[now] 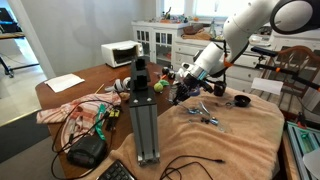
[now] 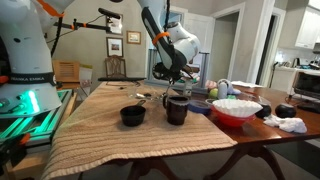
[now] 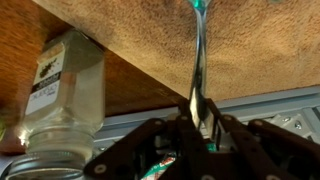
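In the wrist view my gripper is shut on a slim, shiny metal utensil (image 3: 199,65). It points away from the fingers and has a teal part at its far end. A clear jar (image 3: 68,88) with a white label and metal lid lies to the left. In exterior view 1 my gripper (image 1: 182,92) hangs low near the far side of the cloth-covered table, by some silver utensils (image 1: 200,112). The utensil in its grasp is too small to make out there.
A tall grey post (image 1: 144,122) blocks part of exterior view 1. Exterior view 2 shows a black bowl (image 2: 133,115), a dark pot (image 2: 177,109) and a red bowl (image 2: 235,119). The cloth (image 1: 235,145) has bare room at its near side.
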